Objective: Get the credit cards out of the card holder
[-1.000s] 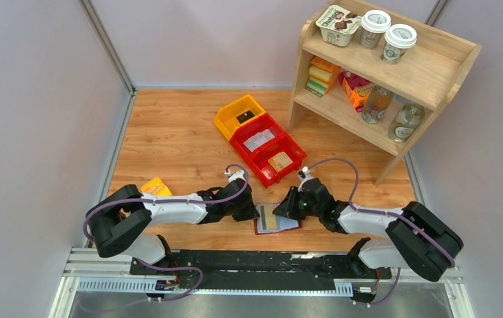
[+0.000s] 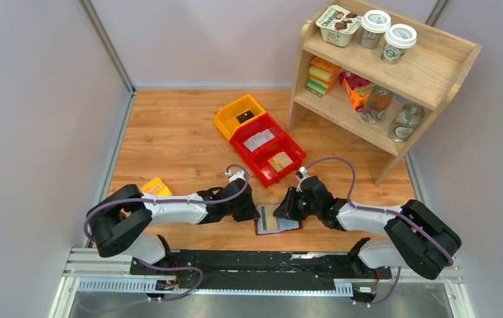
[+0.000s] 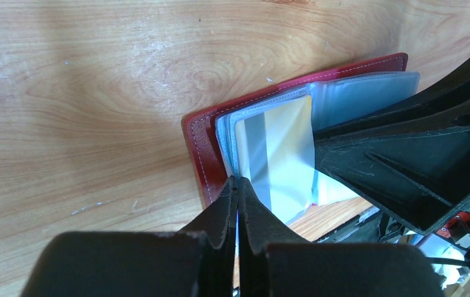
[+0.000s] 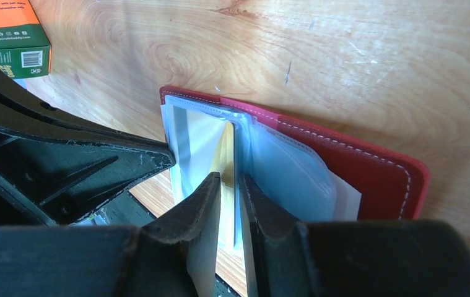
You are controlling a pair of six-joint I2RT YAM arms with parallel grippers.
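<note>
The dark red card holder (image 2: 260, 231) lies open on the floor between my grippers, its clear blue plastic sleeves (image 3: 368, 93) spread out. A pale yellow card (image 4: 225, 148) shows in a sleeve. My left gripper is shut at the sleeves' edge; whether the thin edge is between its tips cannot be told. My right gripper sits over the sleeves, fingertips slightly apart at the yellow card's edge; whether they grip it cannot be told.
A red and yellow tray (image 2: 268, 173) stands behind the grippers. A wooden shelf (image 2: 394, 73) with cups, bottles and packets is at back right. An orange box (image 2: 156, 187) lies by the left arm. Bare floor lies back left.
The right arm has shifted slightly. The left arm and holder show no visible change.
</note>
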